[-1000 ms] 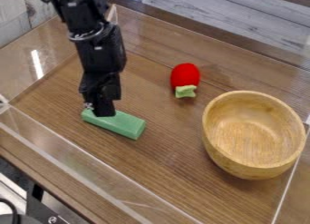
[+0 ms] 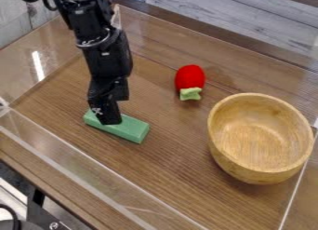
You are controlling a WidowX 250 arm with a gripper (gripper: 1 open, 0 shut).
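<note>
My black gripper (image 2: 104, 109) reaches down from the top left, its fingertips open just above a green rectangular block (image 2: 121, 128) lying on the wooden table. Whether the fingertips touch the block is hard to tell.
A red object (image 2: 191, 78) with a pale green end lies behind and right of the block. A large yellow-tan bowl (image 2: 258, 155) sits at the right. The wooden table (image 2: 174, 187) is clear at the front, with edges at the left and back.
The gripper has shifted only slightly around its place above the green block. The block, red object and bowl have not visibly moved.
</note>
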